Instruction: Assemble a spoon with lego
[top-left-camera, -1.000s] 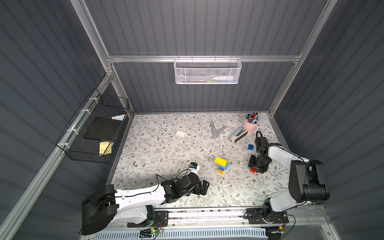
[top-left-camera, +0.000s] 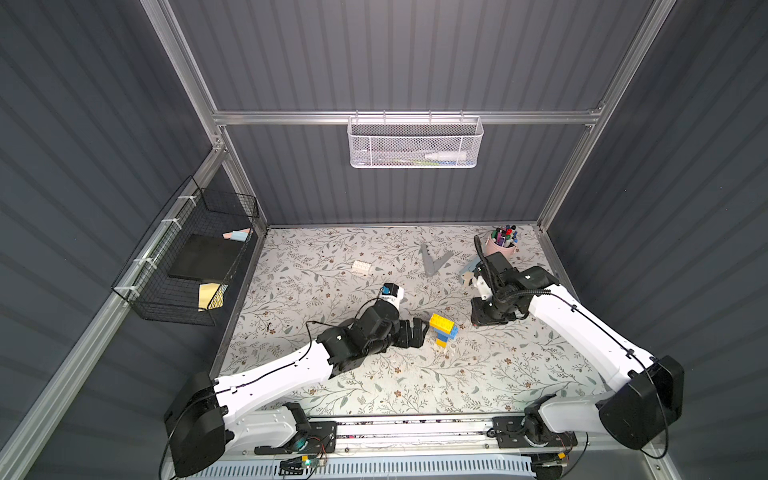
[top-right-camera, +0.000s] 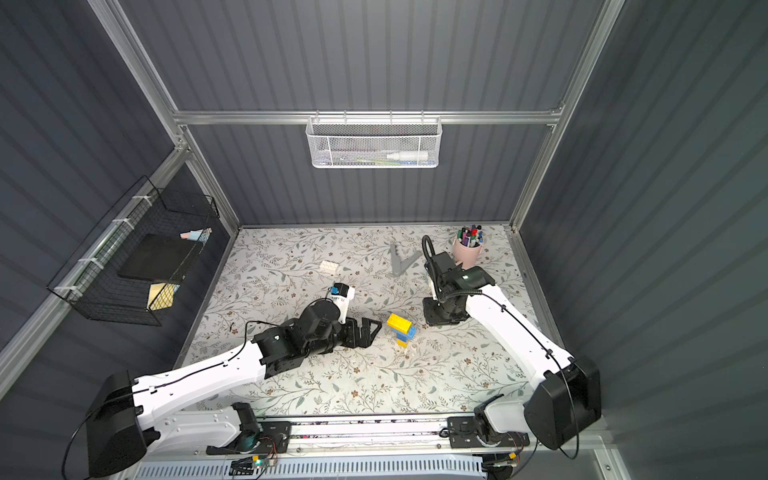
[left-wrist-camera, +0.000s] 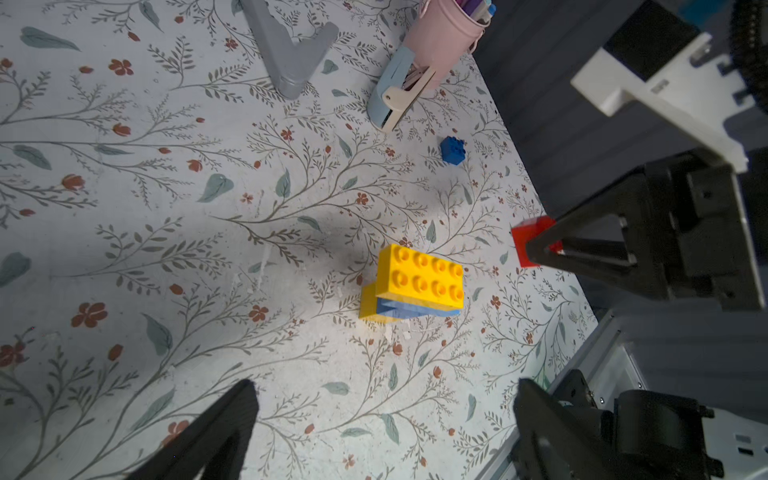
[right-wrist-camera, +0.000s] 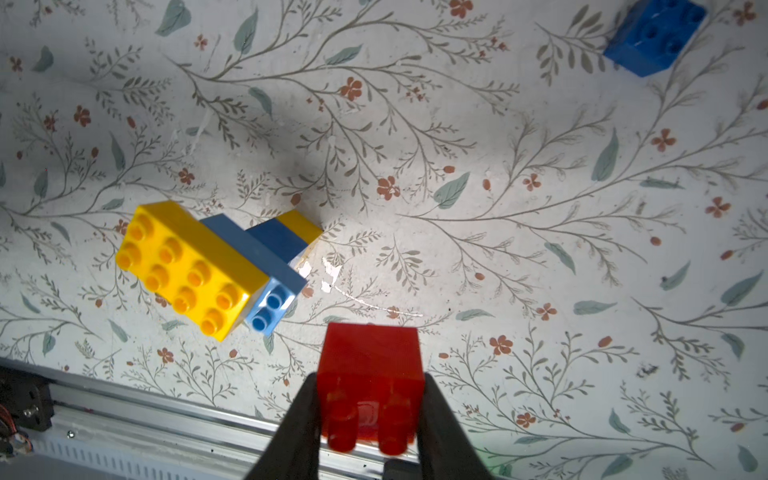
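Note:
A red brick (right-wrist-camera: 369, 360) is held up off the table, my right gripper shut on it. In the left wrist view the same red brick (left-wrist-camera: 532, 240) sticks out from the right fingertips. Left of it on the table stands a joined stack of yellow and blue bricks (left-wrist-camera: 422, 277), a yellow brick with its studs showing on top and blue pieces beneath. My left gripper (top-left-camera: 419, 333) is open just left of that stack, with nothing between its fingers. A loose blue brick (right-wrist-camera: 656, 36) lies farther back on the right. A white brick (top-left-camera: 361, 267) lies back left.
At the back right stand a pink pen cup (top-left-camera: 501, 244) and a blue stapler (left-wrist-camera: 392, 88). A grey angled piece (top-left-camera: 433, 261) lies at the back. The table's left part is otherwise clear.
My right gripper has lifted the red brick off the table and moved up and to the left. The left gripper has moved backward, closer to the stack. The stack has stayed put.

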